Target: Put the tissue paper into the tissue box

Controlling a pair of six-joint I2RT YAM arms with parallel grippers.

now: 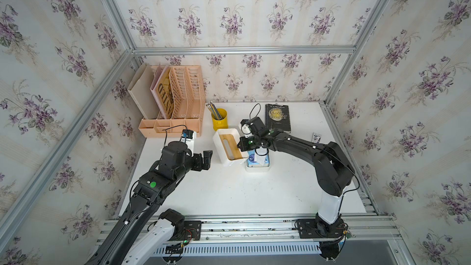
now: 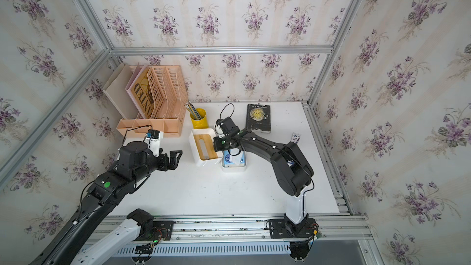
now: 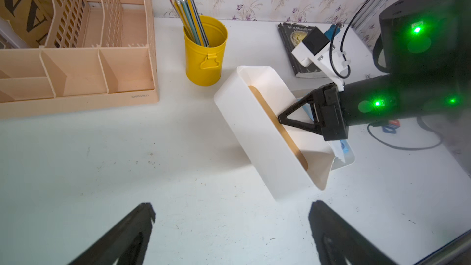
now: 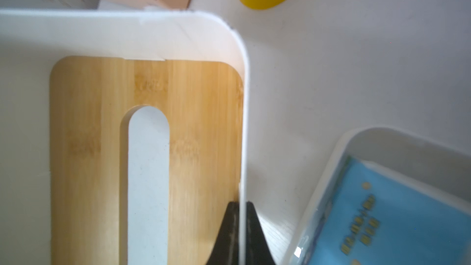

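Note:
My right gripper is shut on the right-hand wall of a white tray with a slotted bamboo panel inside point(image 4: 201, 132), the tissue box's upper part by its look. That piece is raised off the table and tilted, its white outer side point(image 3: 265, 142) facing the left wrist view. Just right of it, the shallow white box base point(image 1: 258, 169) stands on the table with the blue tissue pack point(image 4: 392, 216) inside, partly hidden by the right arm. My left gripper stays open with nothing between its fingers, left of the raised piece.
Behind the raised piece stands a yellow bucket point(image 3: 206, 54) of pencils. A pink file organizer point(image 1: 189, 93) fills the back left, and a black book point(image 1: 277, 117) lies at the back right. The table's front is clear.

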